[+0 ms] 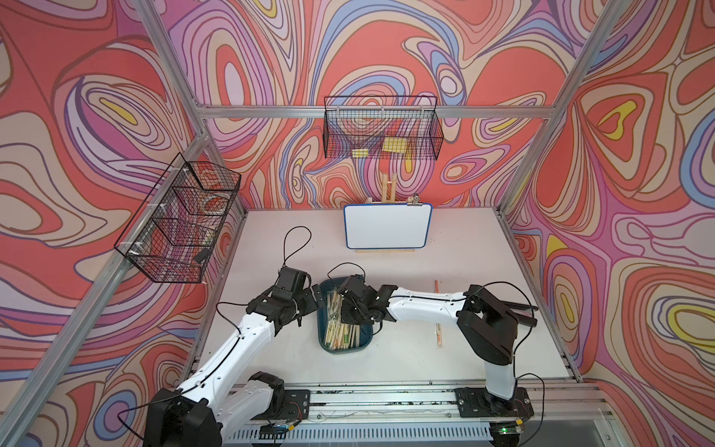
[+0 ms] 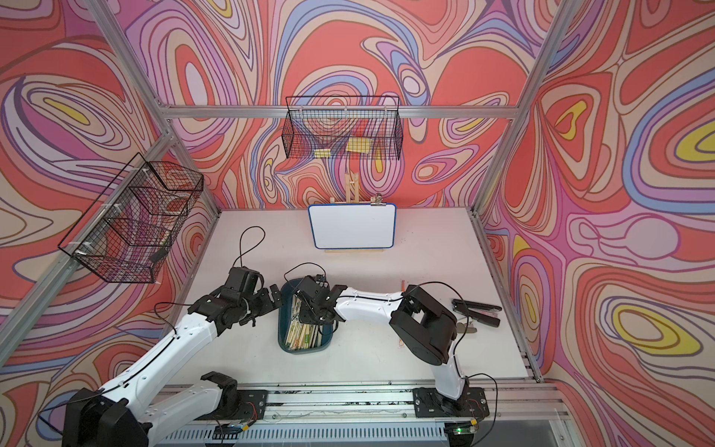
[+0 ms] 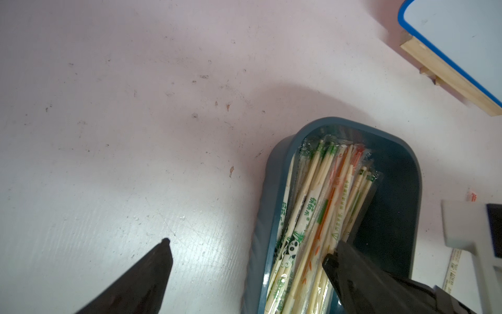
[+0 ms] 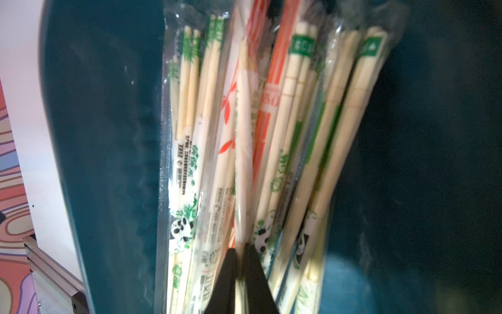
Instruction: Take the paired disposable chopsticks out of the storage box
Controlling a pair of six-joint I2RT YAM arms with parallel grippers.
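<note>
The storage box (image 3: 272,178) is a dark teal bin filled with several wrapped chopstick pairs (image 3: 308,209). Over it, my right gripper points downward, shut on a wrapped chopstick pair (image 4: 243,120) that runs up the middle of the right wrist view. Other pairs (image 4: 183,151) lie beside and beneath that one, all within the box. At the box's left rim, my left gripper is open; one finger shows over the table and the other over the chopsticks, with nothing held between. The top views have the box's middle covered by the right gripper.
One wrapped chopstick pair (image 1: 438,335) lies on the table right of the box, partly behind the right arm. A whiteboard (image 1: 387,226) stands at the back. Dark tools (image 2: 476,313) lie at the far right. The table's left rear is clear.
</note>
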